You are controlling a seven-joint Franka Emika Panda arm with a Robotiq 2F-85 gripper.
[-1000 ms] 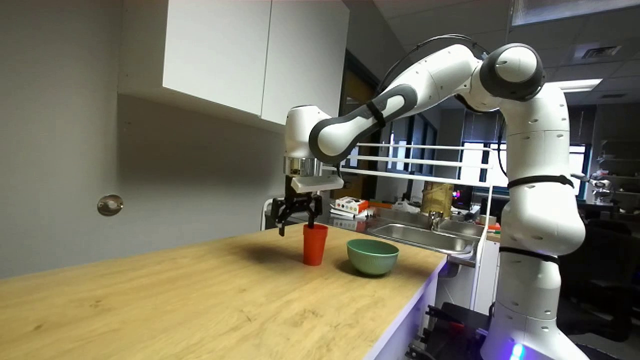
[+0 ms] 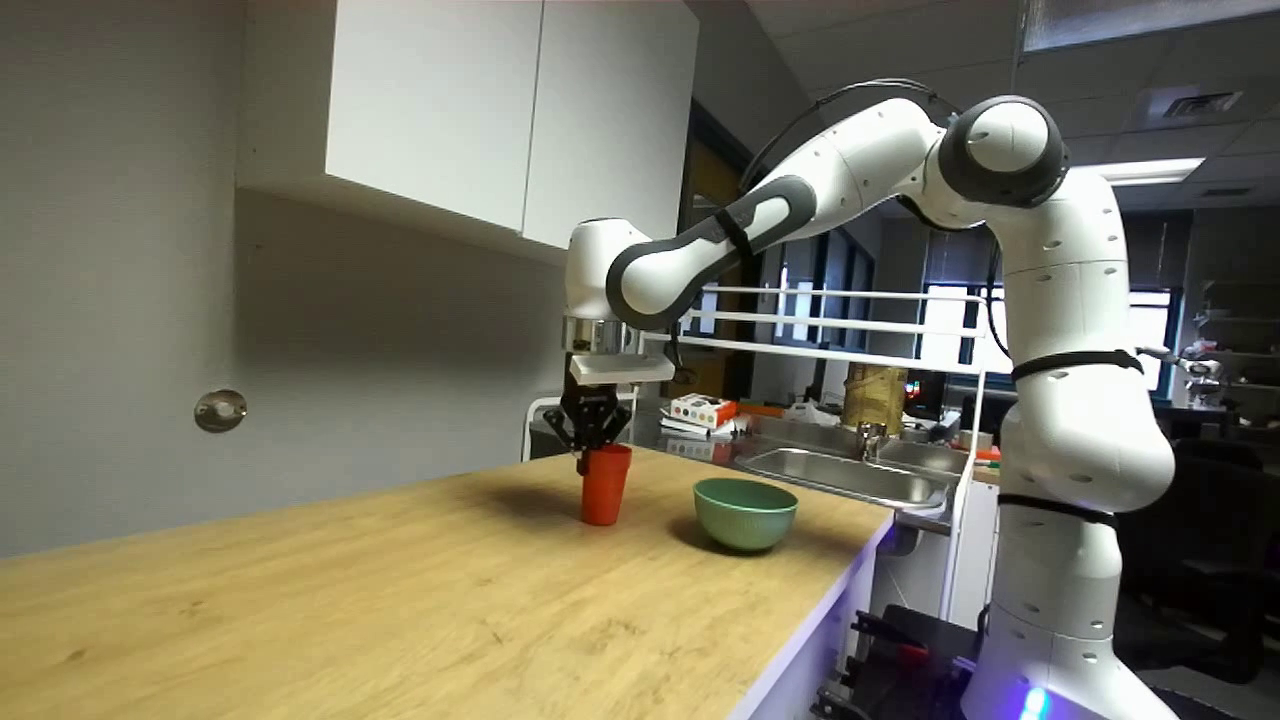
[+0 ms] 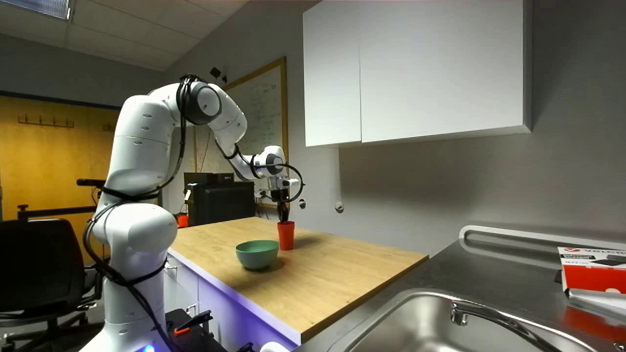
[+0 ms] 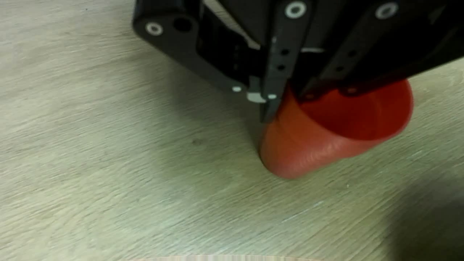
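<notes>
A red cup [image 2: 606,486] stands on the wooden counter, leaning a little in exterior view 1. My gripper [image 2: 584,462] is shut on the cup's near-wall rim, one finger inside the cup and the other outside. In the wrist view the outer finger [image 4: 270,106] presses along the cup's side, while the inner fingertip is hidden behind the rim and dark linkage. The red cup [image 4: 313,143] shows its open mouth toward the camera. To its right in exterior view 1 sits a green bowl [image 2: 744,516], apart from the cup.
The wooden counter [image 2: 360,588] is clear on the left. A sink [image 2: 846,474] lies beyond its far end, with boxes [image 2: 702,412] beside it. White cupboards [image 2: 444,108] hang above, close to the arm.
The gripper has closed from wide open onto the cup's wall. The cup has shifted left, away from the bowl, and tilted slightly; the bowl has stayed put.
</notes>
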